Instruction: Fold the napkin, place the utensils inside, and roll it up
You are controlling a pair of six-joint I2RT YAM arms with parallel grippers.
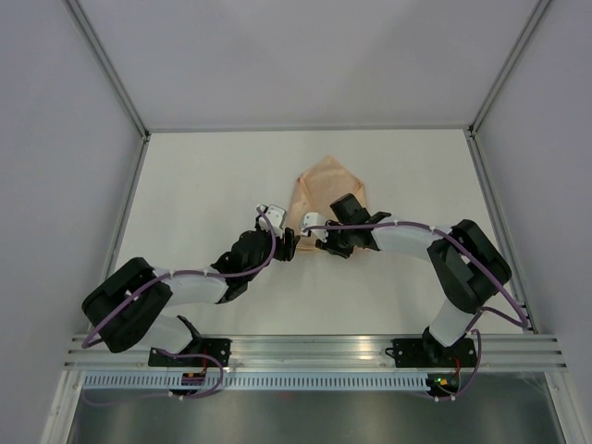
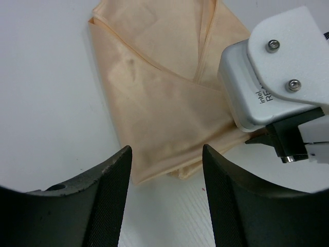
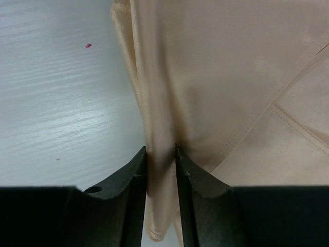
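The peach napkin (image 1: 324, 180) lies on the white table with its near part folded, showing seams and layered edges. My right gripper (image 1: 333, 238) is shut on the folded edge; in the right wrist view the fabric (image 3: 216, 62) runs between its fingertips. My left gripper (image 1: 282, 236) is at the napkin's near left corner, fingers parted with bare table between them; in the left wrist view the corner lies just beyond its fingertips (image 2: 165, 157), with the right gripper's housing at upper right. I see no utensils.
The table (image 1: 203, 166) is clear on the left, at the back and on the right of the napkin. Aluminium rails and walls edge the workspace.
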